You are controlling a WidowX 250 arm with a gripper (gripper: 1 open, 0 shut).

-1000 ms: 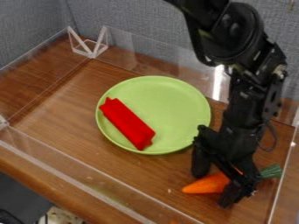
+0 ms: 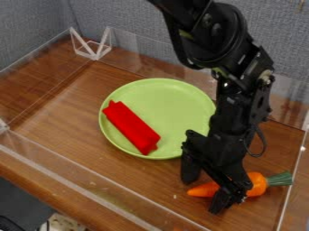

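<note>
My black gripper [image 2: 214,179] reaches down at the lower right, low over an orange carrot [image 2: 251,186] with a green top on the wooden table. The fingers straddle the carrot's body and hide part of it; the view shows them apart. A red block [image 2: 130,124] lies on a green plate [image 2: 172,101] to the left of the gripper.
The wooden table [image 2: 54,126] is clear on the left. A white wire-like object [image 2: 90,50] stands at the back left edge, and clear low walls border the table, with grey padded walls behind.
The gripper and arm have shifted slightly to the left over the carrot. The plate and red block are unchanged.
</note>
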